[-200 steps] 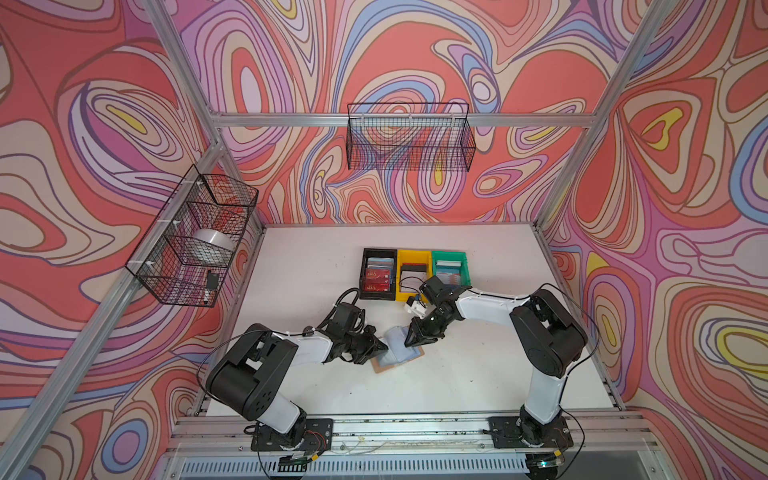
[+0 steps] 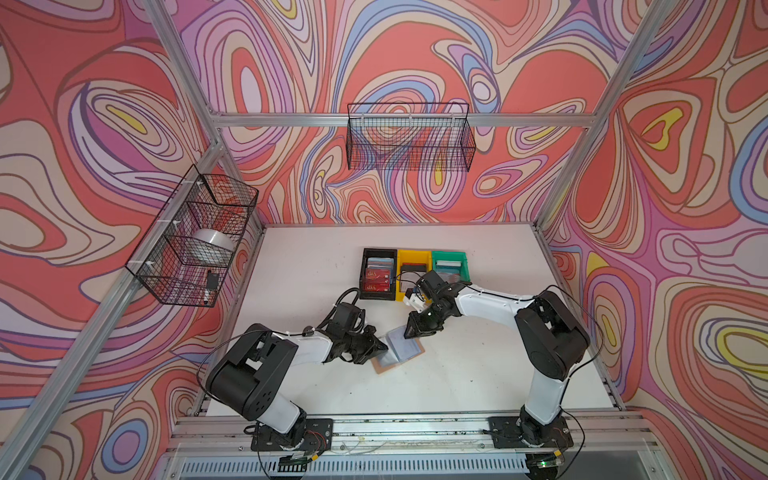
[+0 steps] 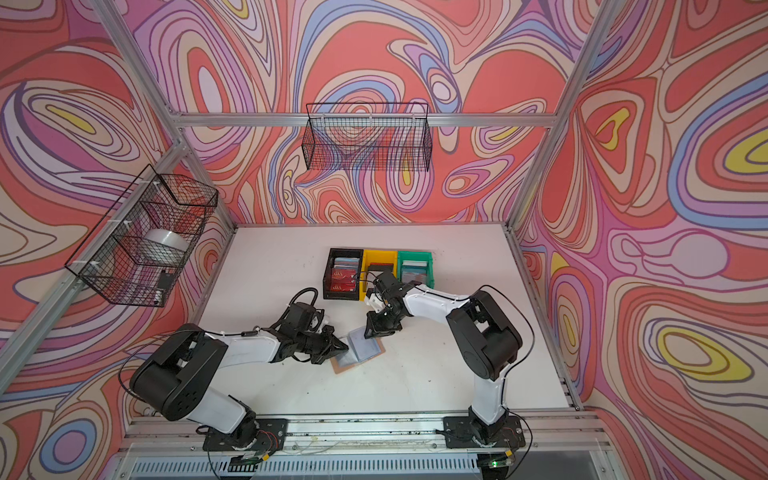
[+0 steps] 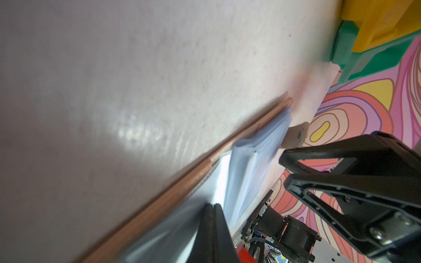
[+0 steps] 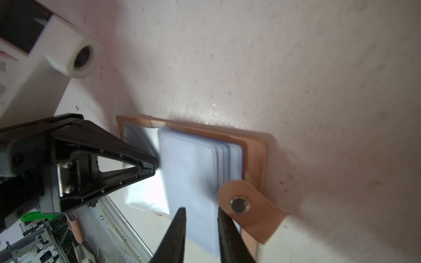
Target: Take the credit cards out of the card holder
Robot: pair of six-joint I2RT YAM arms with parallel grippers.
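Note:
The tan card holder [image 5: 254, 164] lies open on the table, its clear sleeves [image 5: 188, 175] in a stack, with a snap strap [image 5: 252, 212] at one side. My left gripper is shut on the holder's left sleeve area, with nothing clear between its fingers; in the right wrist view it presses at that side. My right gripper is part open just above the sleeve stack near the strap, with nothing visible between its fingers. Whether cards are inside the sleeves I cannot tell.
Black [image 2: 378, 293], yellow [image 2: 414, 254] and green [image 2: 449, 255] bins stand behind the holder, the black one holding red items. Wire baskets [image 2: 409, 144] hang on the frame. The table's sides are clear.
My right gripper has risen slightly and moved back from the sleeves. The left arm looks unmoved.

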